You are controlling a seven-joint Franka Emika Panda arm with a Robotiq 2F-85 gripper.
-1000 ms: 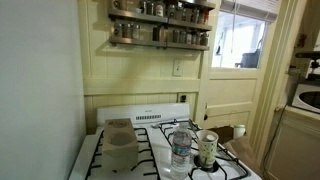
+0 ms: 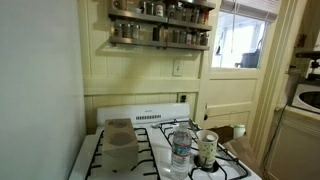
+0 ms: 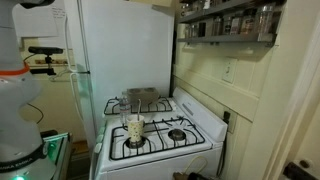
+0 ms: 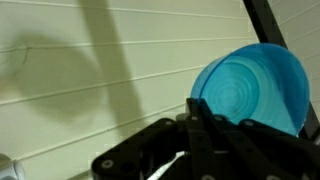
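Observation:
In the wrist view, a translucent blue cup point(image 4: 240, 88) is tilted with its open mouth towards the camera. My gripper is shut at the cup's near rim, with the thin wall seeming to run between the fingertips. Pale panelling lies behind it. Neither exterior view clearly shows the gripper or the blue cup. A patterned cup point(image 2: 207, 149) stands on the stove point(image 2: 150, 113), right of a clear water bottle point(image 2: 181, 152). A box point(image 2: 120, 146) sits on the left burners.
Shelves of jars point(image 2: 160, 33) hang on the wall above the stove. A fridge point(image 3: 130, 50) closes off its far side in the second exterior view. Part of the white arm point(image 3: 27, 125) fills the left edge there.

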